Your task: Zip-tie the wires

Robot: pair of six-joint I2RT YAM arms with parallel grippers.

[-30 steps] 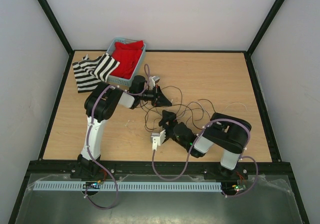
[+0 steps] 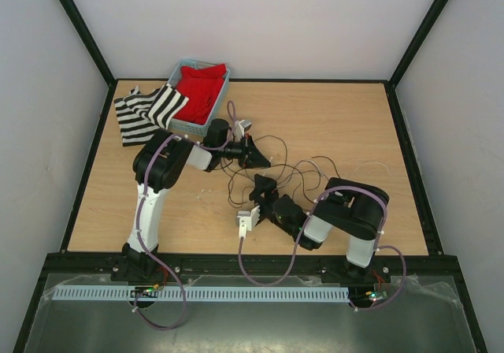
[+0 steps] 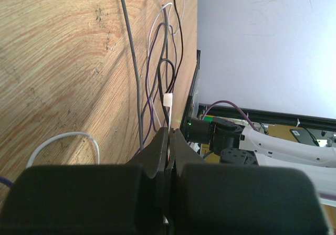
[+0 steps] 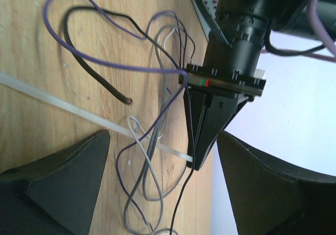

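Observation:
My left gripper (image 2: 268, 165) is shut on a thin white zip tie, low over the middle of the table. In the left wrist view, the zip tie's square head (image 3: 168, 99) sticks out past the fingertips. Its strap (image 4: 63, 105) crosses the right wrist view from the left edge to the left fingertips. Loose black, grey, purple and white wires (image 2: 295, 169) lie tangled around there; a purple wire (image 4: 121, 65) arches up close to my right camera. Open, my right gripper stands near the strap with nothing held between its fingers.
A blue-grey basket (image 2: 186, 124) with red cloth (image 2: 201, 89) stands at the back left, a striped cloth (image 2: 142, 115) beside it. The table's right rear is mostly clear. Both arms are close together over the wires.
My right gripper shifted slightly left over the last second. The left arm and the wires look unmoved.

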